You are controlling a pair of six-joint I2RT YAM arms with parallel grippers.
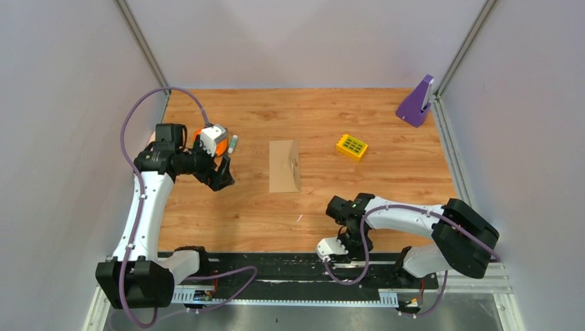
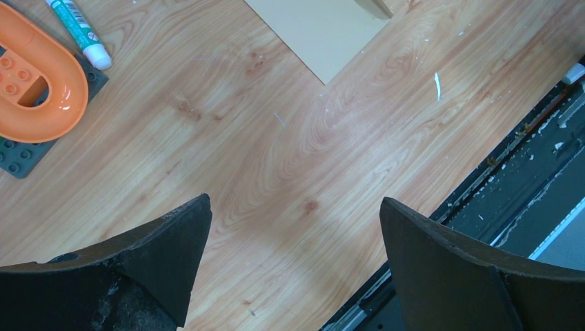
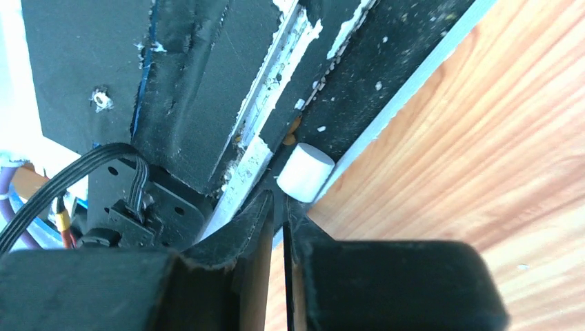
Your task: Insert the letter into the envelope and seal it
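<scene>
A kraft envelope (image 1: 283, 169) lies mid-table, its flap raised at the right side; no separate letter can be made out. A glue stick (image 1: 233, 143) lies behind my left gripper (image 1: 222, 172), which stands open and empty, left of the envelope. My right gripper is low at the table's front edge, fingertips close together just beside a small white cylinder (image 3: 305, 171), like a cap, lying in the dark edge strip; whether the fingers touch it is unclear.
An orange tray on a brick plate (image 2: 41, 96) sits at the left, a yellow brick (image 1: 352, 146) right of centre, a purple object (image 1: 414, 103) at the back right. The centre back and right of the table are mostly clear.
</scene>
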